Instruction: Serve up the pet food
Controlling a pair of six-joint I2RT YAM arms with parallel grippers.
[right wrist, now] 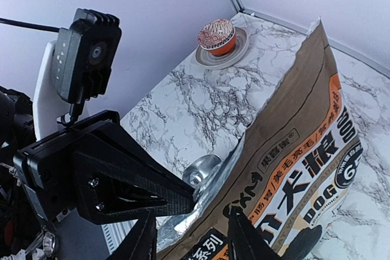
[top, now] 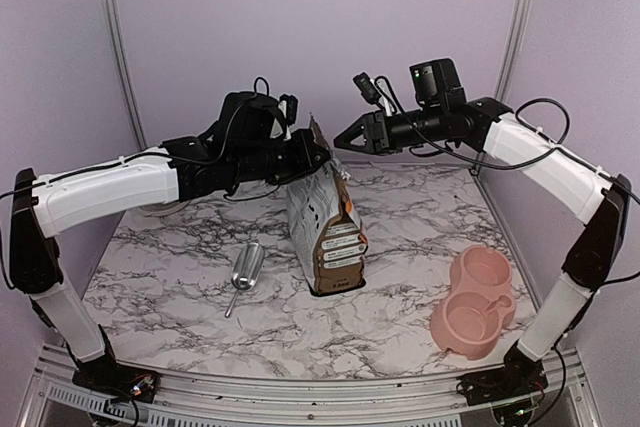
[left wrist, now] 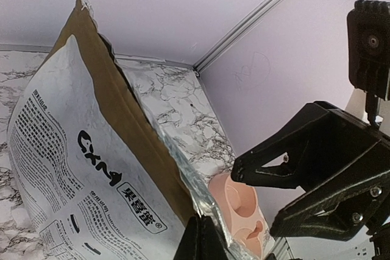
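Note:
A brown-and-white dog food bag [top: 338, 247] stands upright in the middle of the table, its top edge running along as a narrow slit in both wrist views. My left gripper [top: 322, 155] is shut on the bag's top rim, with the thin edge at its fingertips [left wrist: 200, 238]. To the right of the rim, my right gripper [top: 347, 141] stands open and apart from it, nothing between its fingers. A metal scoop [top: 247, 267] lies left of the bag. The pink double bowl [top: 473, 317] sits at the right front.
A patterned orange bowl [right wrist: 217, 36] rests on a grey plate [right wrist: 239, 52] at the far left, mostly behind my left arm from above. Walls close in the table's back and sides. The front middle of the table [top: 290, 337] is bare.

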